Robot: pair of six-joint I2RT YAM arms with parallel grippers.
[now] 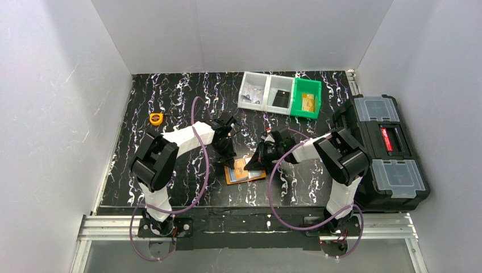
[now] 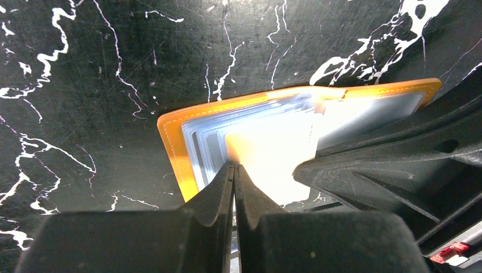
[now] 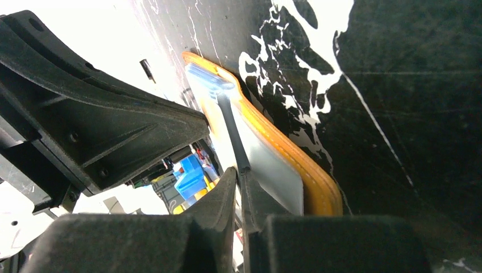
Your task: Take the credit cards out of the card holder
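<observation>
The orange-edged card holder [image 1: 248, 181] lies spread on the table below both grippers. Its clear sleeves [image 2: 199, 142] show at the left half, with a tan card [image 2: 278, 153] over them, washed out by glare. My left gripper is shut at the holder's left part, with nothing visible between its fingers. Over the right part, my right gripper has its fingertips close together at a pale sleeve [image 3: 267, 165] marked by a dark strip [image 3: 232, 128]. Whether a card edge sits between those tips is hidden.
At the back stand two clear bins [image 1: 243, 101] and a green bin [image 1: 299, 110] with a tan card [image 1: 307, 102] inside. A yellow tape measure [image 1: 156, 119] lies at left; a black toolbox [image 1: 389, 151] stands at right. The table's left side is largely free.
</observation>
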